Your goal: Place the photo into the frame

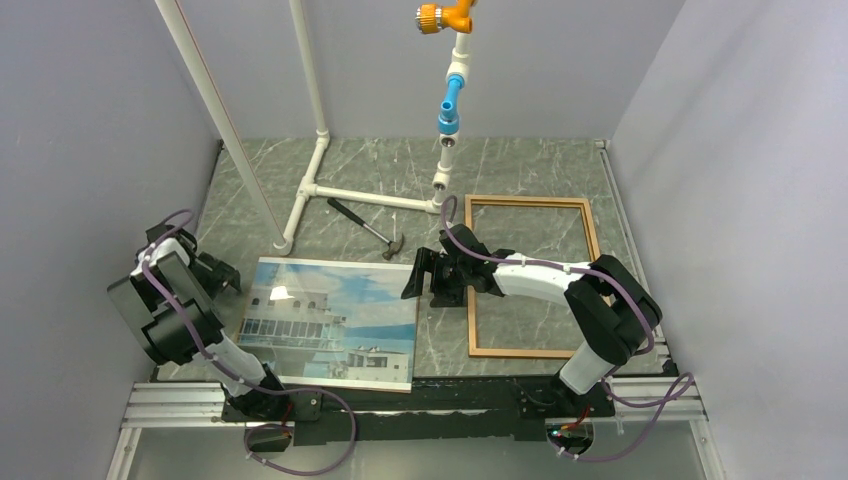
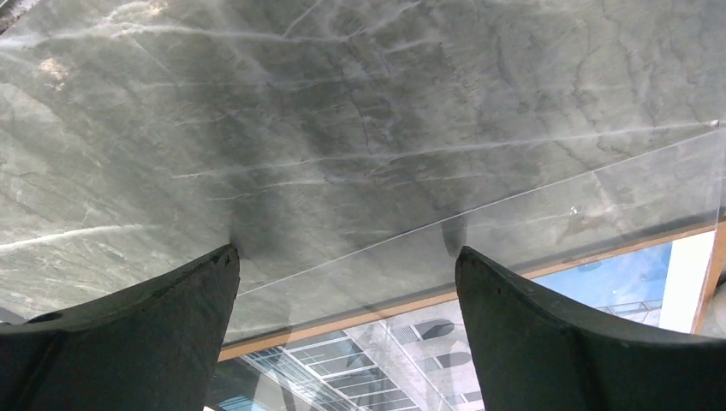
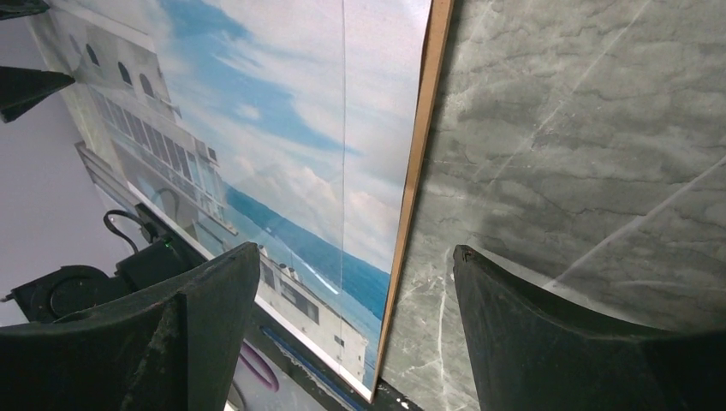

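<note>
The photo, a sea and white-building print, lies flat at the left front of the table. In the left wrist view a clear sheet reaches past a thin brown board edge by the photo. An empty wooden frame rests at the right, partly under the right arm. My left gripper stands open off the photo's left side, nothing between its fingers. At the photo's right edge my right gripper is open, one finger over the print and the other over bare table.
A hammer lies behind the photo. White pipes with a blue fitting and an orange one stand at the back. Grey walls bound both sides. Bare table shows between photo and frame.
</note>
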